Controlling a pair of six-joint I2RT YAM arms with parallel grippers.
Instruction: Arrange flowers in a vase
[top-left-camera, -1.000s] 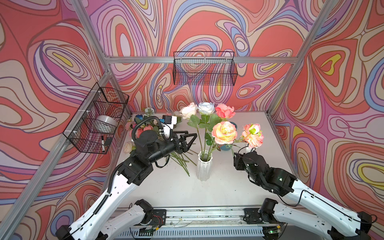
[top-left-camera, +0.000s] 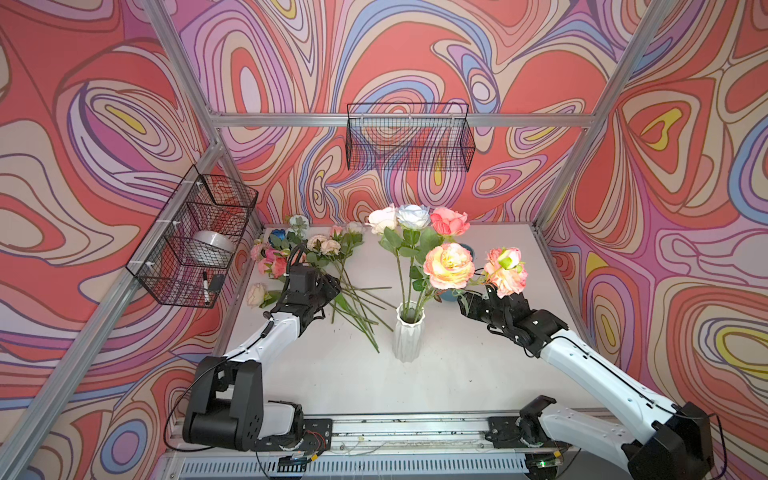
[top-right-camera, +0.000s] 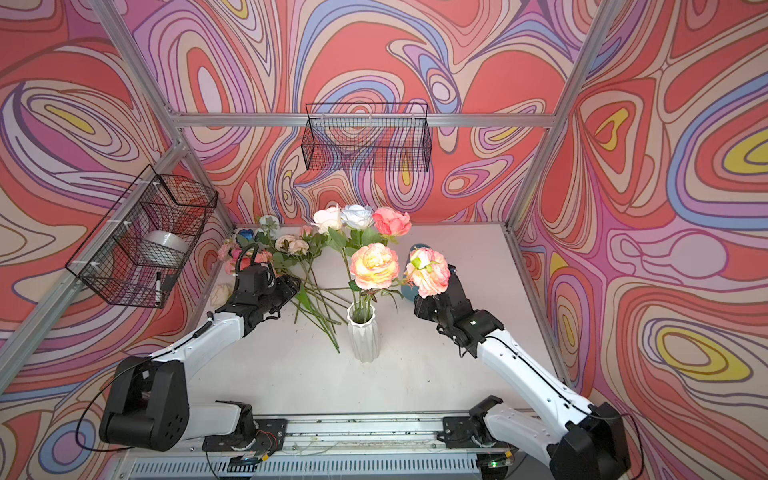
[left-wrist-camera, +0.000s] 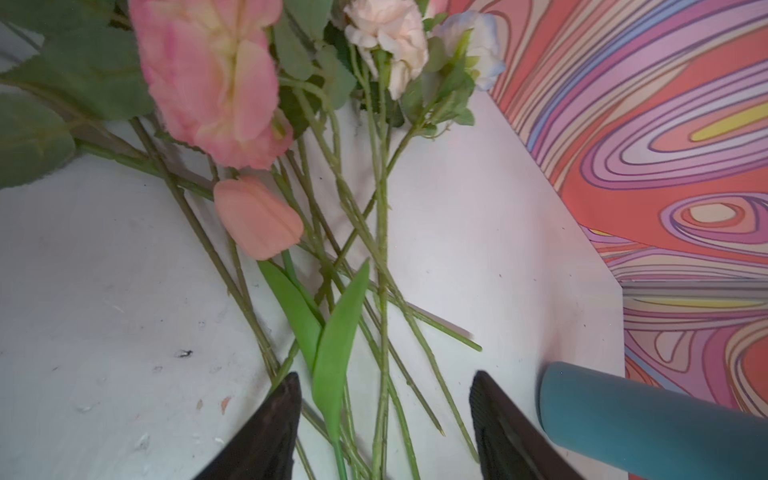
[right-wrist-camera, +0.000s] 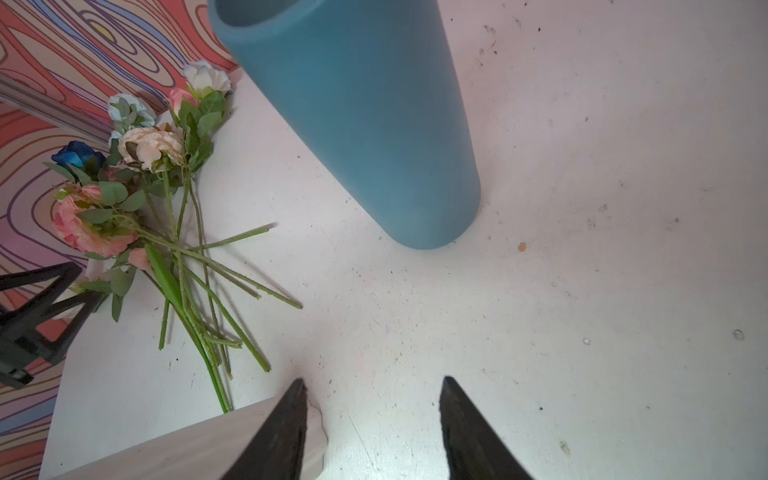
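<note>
The white ribbed vase (top-left-camera: 408, 340) stands upright mid-table. In it are several tall flowers: a white rose (top-left-camera: 382, 220), a pale blue rose (top-left-camera: 413, 216), a coral one (top-left-camera: 449, 221) and two large orange-yellow blooms, one (top-left-camera: 449, 265) leaning right. Loose flowers lie in a pile at the left, with a pink bloom (left-wrist-camera: 216, 72), a peach tulip (left-wrist-camera: 256, 217) and crossing green stems (left-wrist-camera: 382, 320). Over those stems, my left gripper is open, holding nothing. My right gripper is open and empty, right of the vase, above bare table.
Behind the flowers in the vase stands a blue cylinder vase (right-wrist-camera: 376, 120). Wire baskets hang on the left (top-left-camera: 192, 240) and back wall (top-left-camera: 409, 148). The table's front and right are clear.
My left gripper has moved left, away from the vase, and lower over the loose flowers. The right gripper has shifted slightly. The white rose in the vase sits a little further right.
</note>
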